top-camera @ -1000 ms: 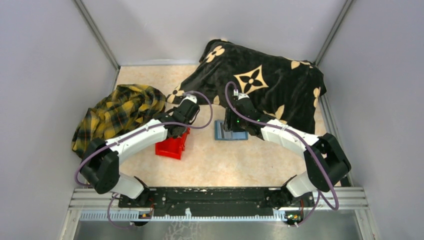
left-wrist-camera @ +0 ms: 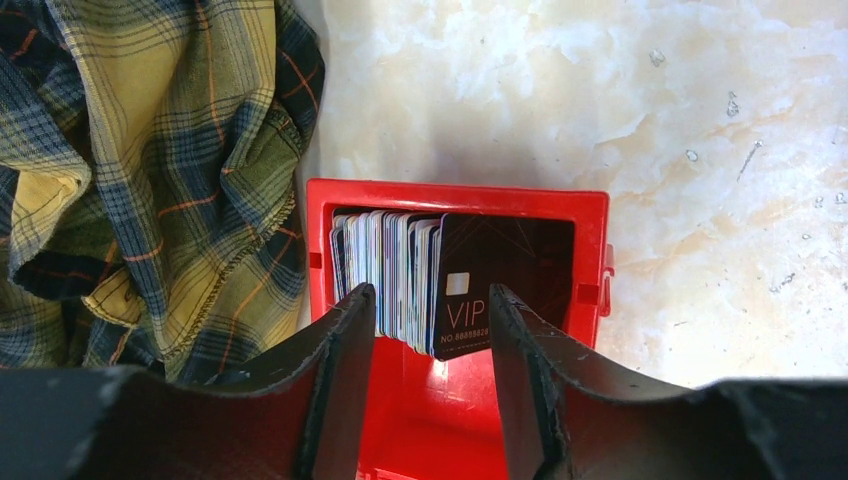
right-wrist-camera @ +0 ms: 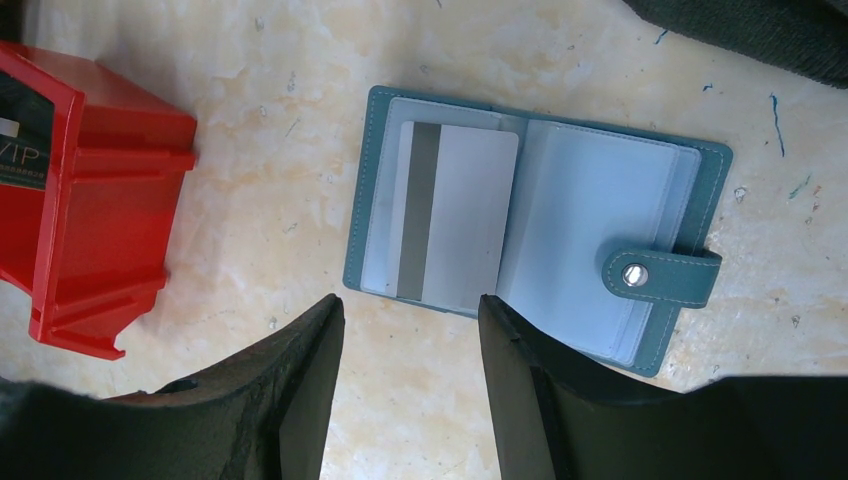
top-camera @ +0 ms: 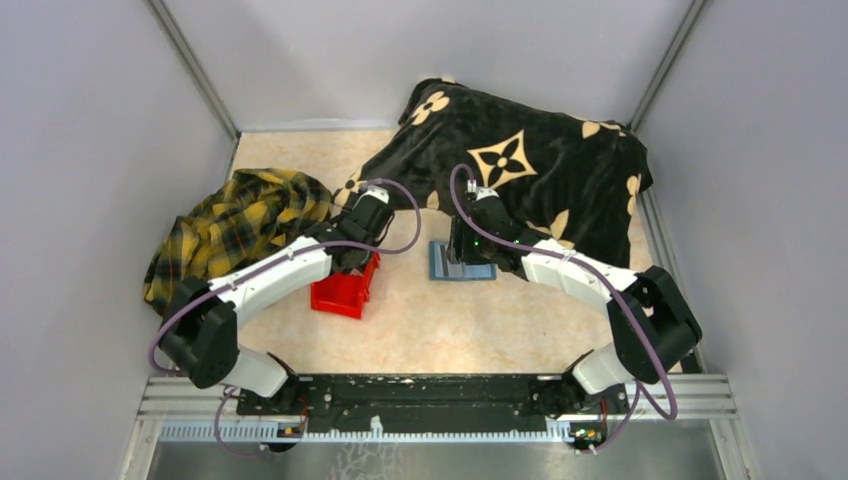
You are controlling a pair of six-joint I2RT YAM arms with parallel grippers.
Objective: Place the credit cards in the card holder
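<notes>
A red box (left-wrist-camera: pixel 440 420) on the table holds a row of cards (left-wrist-camera: pixel 385 270) on edge, with a black VIP card (left-wrist-camera: pixel 500 260) at its right. My left gripper hangs open over this box, nothing between its fingers. To the right lies the open blue card holder (right-wrist-camera: pixel 590 220), with a pale card (right-wrist-camera: pixel 465 210) bearing a dark stripe in its left side and a snap strap (right-wrist-camera: pixel 670 280) on the right. My right gripper is open above the holder's near edge, empty.
A plaid cloth (top-camera: pixel 235 225) is bunched at the left and a black patterned blanket (top-camera: pixel 550 180) covers the back and right. Bare table (top-camera: pixel 440 330) shows between the arms and along the front.
</notes>
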